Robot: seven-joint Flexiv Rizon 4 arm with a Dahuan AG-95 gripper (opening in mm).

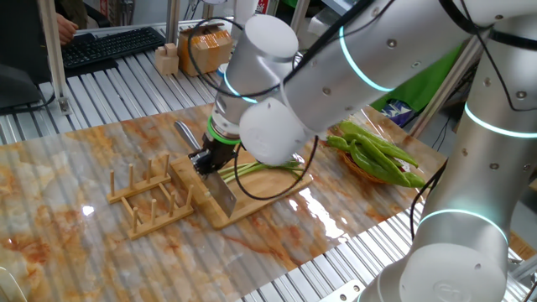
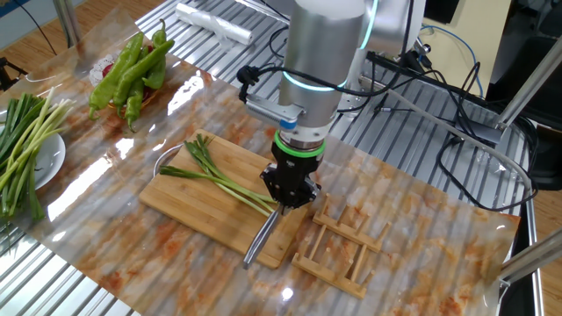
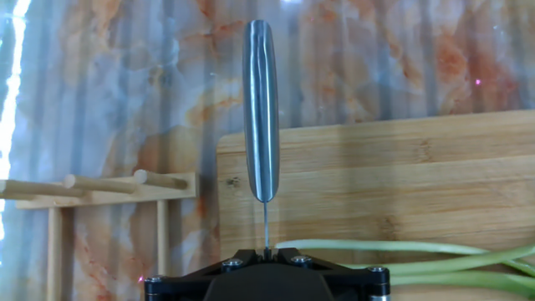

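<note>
A cleaver-like knife with a steel handle [image 3: 262, 109] is held on edge by my gripper, whose fingers are closed on its thin blade just ahead of the handle. In exterior view 1 the broad blade [image 1: 221, 196] stands over the left part of the wooden cutting board [image 1: 262, 200]. Whether its edge touches the board cannot be made out. Green onion stalks [image 2: 235, 185] lie across the board, their pale ends close to the blade and gripper. The handle sticks out past the board's edge.
A wooden peg rack [image 2: 327, 279] stands right beside the board. Green peppers [image 1: 372, 155] fill a basket on the far side, and a plate [image 2: 53, 156] holds more green onions. Bare marbled tabletop lies in front of the rack.
</note>
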